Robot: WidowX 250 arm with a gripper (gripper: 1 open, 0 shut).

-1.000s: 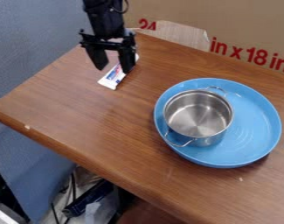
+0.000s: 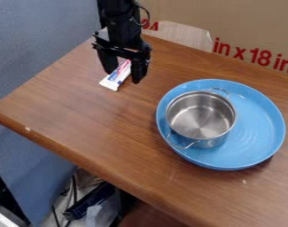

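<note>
My black gripper (image 2: 121,67) hangs at the upper middle over a white tube with red and blue print (image 2: 114,78) lying on the wooden table. Its two fingers stand apart on either side of the tube; whether they touch it is unclear. To the right, a steel pot (image 2: 200,118) with wire handles sits on a blue plate (image 2: 262,124).
The wooden table (image 2: 75,115) is clear on the left and front. A cardboard box (image 2: 246,31) stands behind it. A grey wall (image 2: 27,53) is at the left, and assorted items lie below the table's front-left edge.
The gripper has moved slightly downward in the view, closer around the tube. The tube, pot and plate look unmoved.
</note>
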